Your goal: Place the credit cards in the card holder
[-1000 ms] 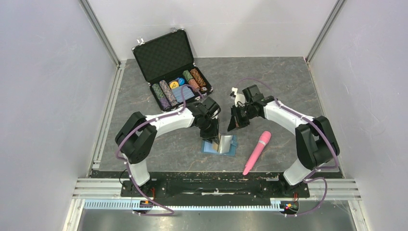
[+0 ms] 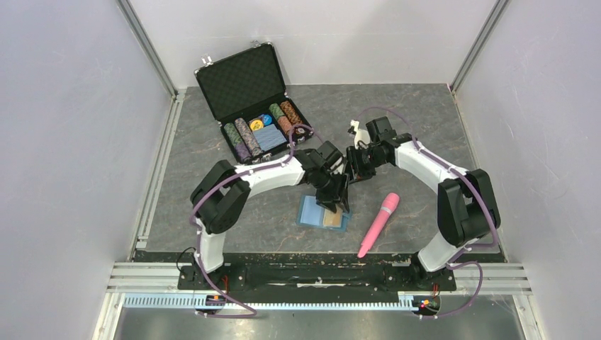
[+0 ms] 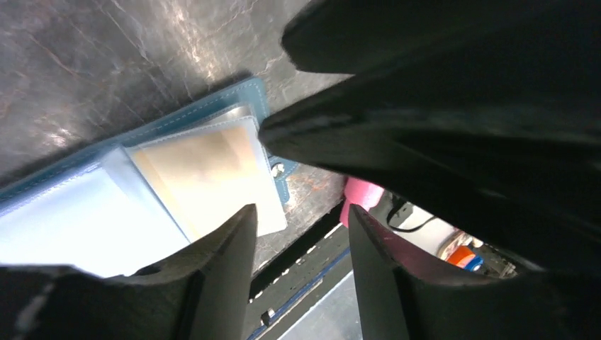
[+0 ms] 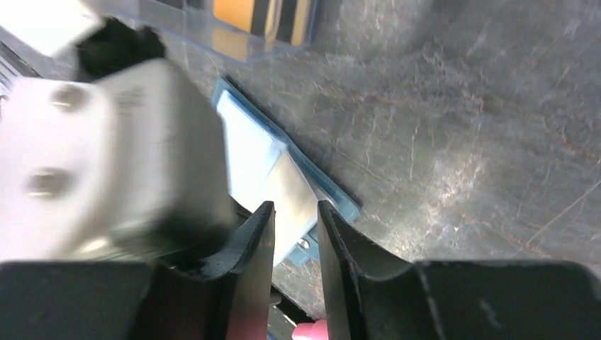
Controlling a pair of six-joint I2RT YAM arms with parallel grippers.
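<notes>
The blue card holder lies open on the table, its clear sleeves showing in the left wrist view. A tan card shows through the sleeve nearest the snap button. Over the holder's right end stands my left gripper, its fingertips apart with nothing between them. My right gripper is partly open above the table, up and right of the holder in the top view; no card shows between its fingers. Several cards sit in a clear box, seen in the right wrist view.
A pink microphone lies right of the holder. The open poker chip case takes up the back left. My two grippers are very close together. Bare table lies at the back right.
The left gripper moved right across the holder, and the sleeve that stood raised beside it now lies flat with the tan card showing. The right gripper shifted slightly right.
</notes>
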